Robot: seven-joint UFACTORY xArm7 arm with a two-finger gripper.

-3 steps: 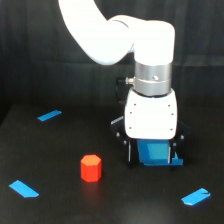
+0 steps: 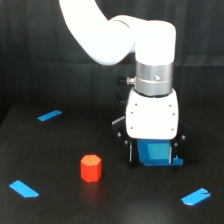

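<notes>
My gripper point(image 2: 154, 158) points down at the right of the dark table, below the white arm. A blue block point(image 2: 154, 152) shows between its dark fingers, partly hidden by the white hand above. Whether the fingers touch the block's sides is too dark to make out. A red, six-sided block point(image 2: 91, 168) stands apart, left of the gripper.
Blue strips lie flat on the table: one at the back left point(image 2: 50, 115), one at the front left point(image 2: 24, 188) and one at the front right point(image 2: 196, 197). The table is clear around the red block. A dark curtain hangs behind.
</notes>
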